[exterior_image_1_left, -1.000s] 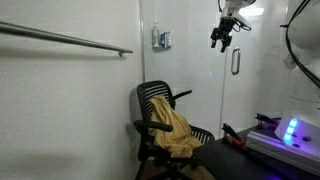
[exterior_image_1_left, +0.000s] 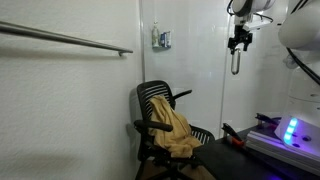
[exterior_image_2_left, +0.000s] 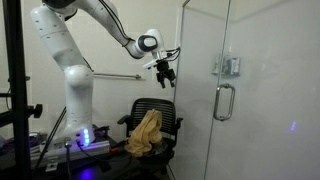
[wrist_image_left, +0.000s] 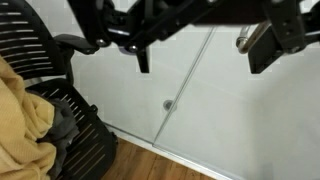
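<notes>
High in the room, my gripper (exterior_image_1_left: 240, 46) (exterior_image_2_left: 166, 80) stands open, its dark fingers (wrist_image_left: 268, 45) wide apart and nothing between them. A glass door with a metal handle (exterior_image_1_left: 236, 62) (exterior_image_2_left: 225, 100) is close by. From exterior view 1 the gripper overlaps the handle's upper end; exterior view 2 has the handle to its right. Only part of the handle (wrist_image_left: 243, 38) shows in the wrist view, beside the right finger. Below is a black mesh chair (exterior_image_1_left: 153, 92) (exterior_image_2_left: 141, 105) with a tan towel (exterior_image_1_left: 173, 128) (exterior_image_2_left: 146, 133) (wrist_image_left: 20, 130) draped over its seat.
A metal rail (exterior_image_1_left: 60, 36) runs along the white wall. Bottles on a small wall shelf (exterior_image_1_left: 161, 40) (exterior_image_2_left: 226, 67) hang near the door. A dark grey cloth (wrist_image_left: 62, 128) lies by the towel. Wooden floor (wrist_image_left: 140, 163) is bare beside the chair.
Over the last second my gripper has moved to the right in exterior view 1, from left of the door handle to overlapping its top. The chair and towel stay put.
</notes>
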